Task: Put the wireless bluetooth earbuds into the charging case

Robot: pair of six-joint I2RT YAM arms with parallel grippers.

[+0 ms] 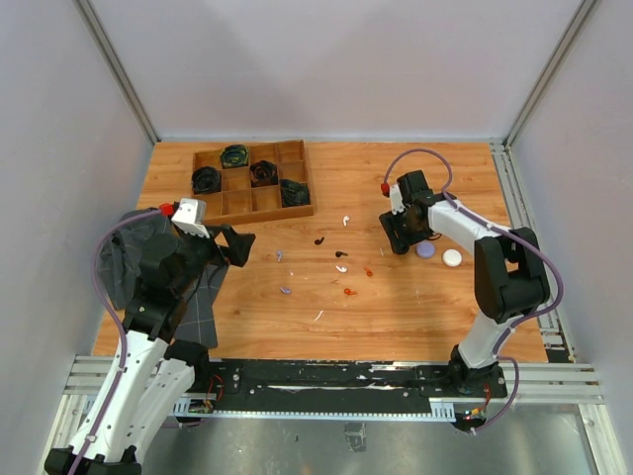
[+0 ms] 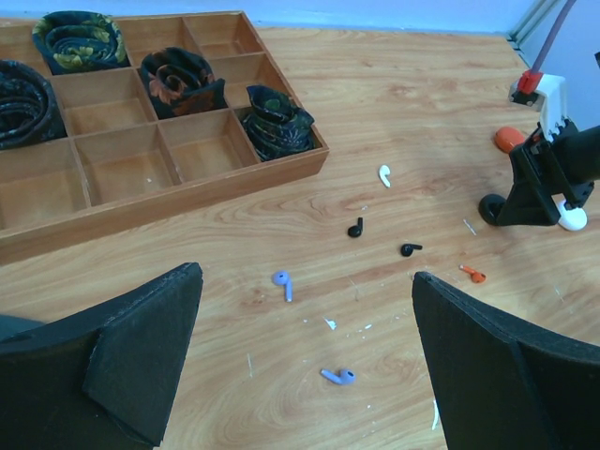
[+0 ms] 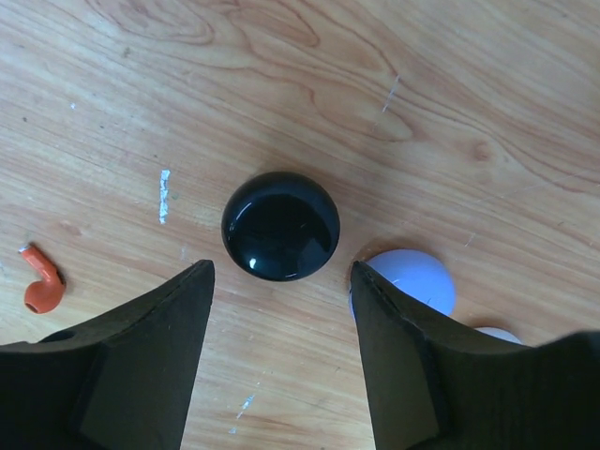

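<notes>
My right gripper [image 1: 394, 237] hangs part open just over a glossy black case [image 3: 280, 226], with nothing held; in the right wrist view a lilac case [image 3: 412, 279] lies beside it. My left gripper [image 1: 234, 247] stands open and empty at the left. Small earbuds lie scattered mid-table: black [image 2: 355, 228], white [image 2: 384, 175], blue [image 2: 280, 279] and orange [image 2: 473, 275]. An orange case [image 2: 509, 139] and a white case [image 1: 452, 257] are at the right.
A wooden compartment tray [image 1: 237, 208] with rolled dark cloths sits at the back left. A dark cloth [image 1: 198, 322] lies under the left arm. The front middle of the table is mostly clear.
</notes>
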